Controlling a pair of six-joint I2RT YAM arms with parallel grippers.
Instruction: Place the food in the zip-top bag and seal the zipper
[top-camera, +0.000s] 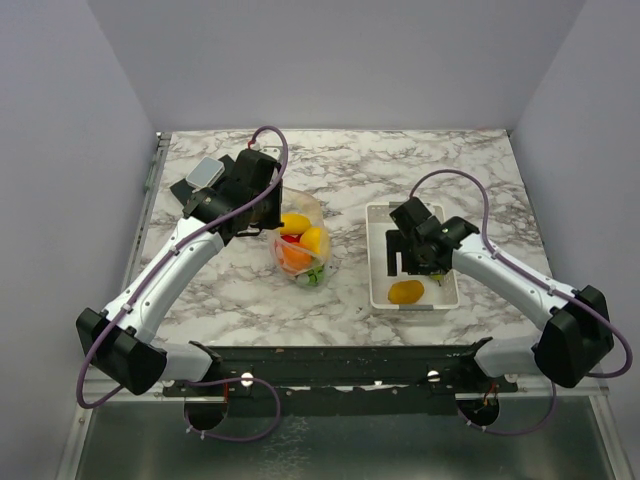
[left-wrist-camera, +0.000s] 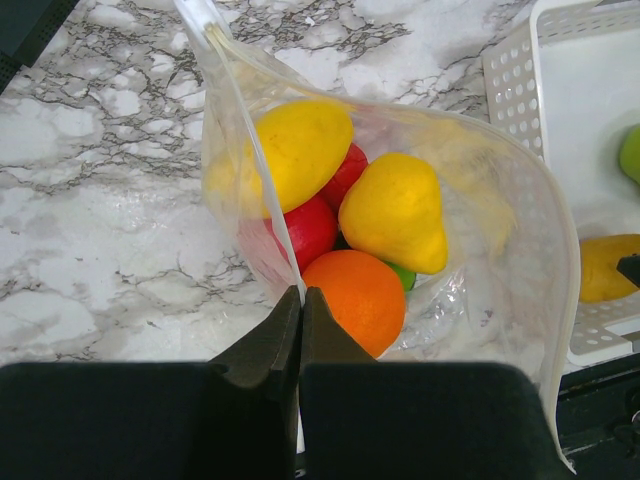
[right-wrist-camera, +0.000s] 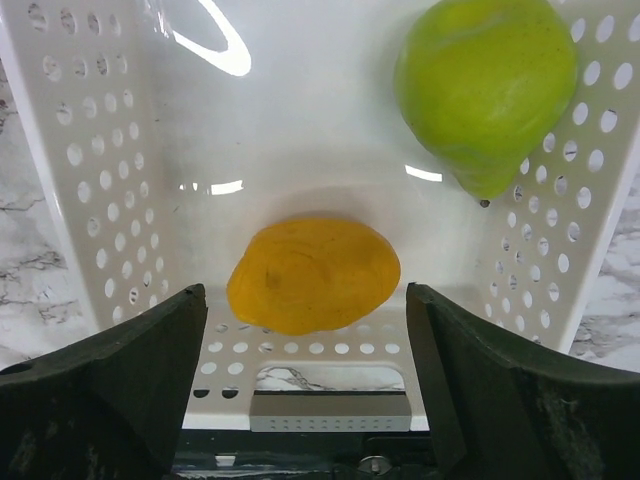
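The clear zip top bag (left-wrist-camera: 480, 240) stands with its mouth spread, holding two yellow fruits (left-wrist-camera: 395, 212), red ones (left-wrist-camera: 308, 228) and an orange (left-wrist-camera: 358, 300); a bit of green shows beneath. My left gripper is shut on the bag's edge. On the right, the white basket (right-wrist-camera: 110, 200) holds an orange-yellow mango-like fruit (right-wrist-camera: 312, 275) near its front wall and a green pear-like fruit (right-wrist-camera: 485, 85). Over the basket, my right gripper (top-camera: 402, 262) is open, its fingers (right-wrist-camera: 165, 365) either side of the orange-yellow fruit in the wrist view, without touching it visibly.
Dark flat items and a small grey-lidded box (top-camera: 205, 173) lie behind the left arm. Bare marble table (top-camera: 345, 240) separates bag and basket. The basket's front wall is close to the table's dark front edge (top-camera: 330, 362).
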